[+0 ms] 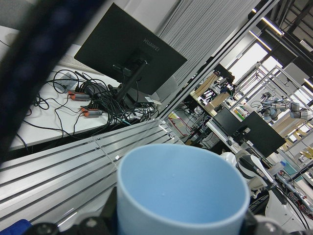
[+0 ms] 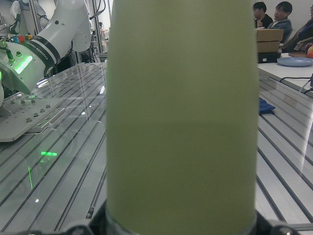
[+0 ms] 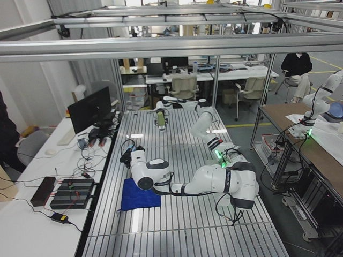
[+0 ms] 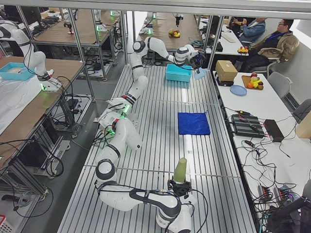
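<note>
A light blue cup (image 1: 183, 191) fills the lower middle of the left wrist view, held at my left gripper (image 3: 128, 155). A tall pale green cylinder (image 2: 181, 117) fills the right wrist view. It shows upright in my right gripper (image 4: 179, 185) in the camera right view and raised at the back of the table in the camera left view. A blue cloth (image 4: 193, 124) lies flat on the slatted metal table (image 4: 160, 150).
A cyan bin (image 4: 178, 73) stands at the table's far end in the camera right view. The side desk (image 3: 48, 235) holds power units, cables and a monitor (image 3: 90, 107). Both arm bases are along one long edge of the table. Much of the table's middle is clear.
</note>
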